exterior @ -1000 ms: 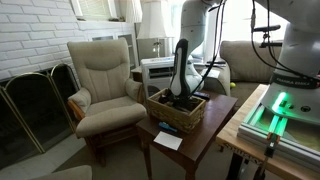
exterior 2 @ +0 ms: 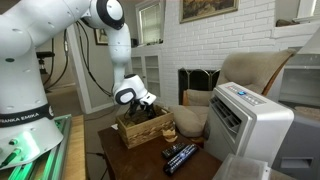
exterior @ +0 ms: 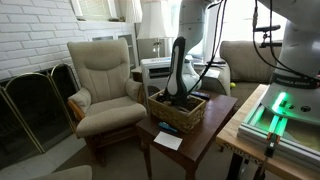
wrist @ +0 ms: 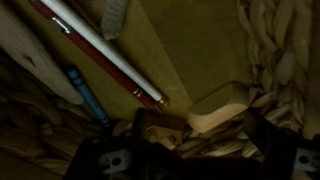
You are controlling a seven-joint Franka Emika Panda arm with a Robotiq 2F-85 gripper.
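My gripper is open inside a woven basket [exterior: 172, 118], with its dark fingers at the lower left and right of the wrist view. A pale, rounded wooden block [wrist: 218, 107] lies between and just ahead of the fingers, against the basket's woven side. Left of it sits a small reddish-brown block [wrist: 162, 127]. Further over are a red pen [wrist: 100, 62], a white pen beside it, a blue crayon-like stick [wrist: 88, 97] and a flat wooden piece [wrist: 35, 48]. The view in the basket is dark, and whether the fingers touch anything is unclear.
The basket stands on a dark wooden table [exterior 2: 130, 158]. A blue item and white paper [exterior: 168, 140] lie in front of it. Near the basket are two dark remote-like objects [exterior 2: 180, 158] and a white boxy appliance [exterior 2: 245, 120].
The arm has shifted only slightly left and downward at the basket. The basket and the things around it have stayed put.
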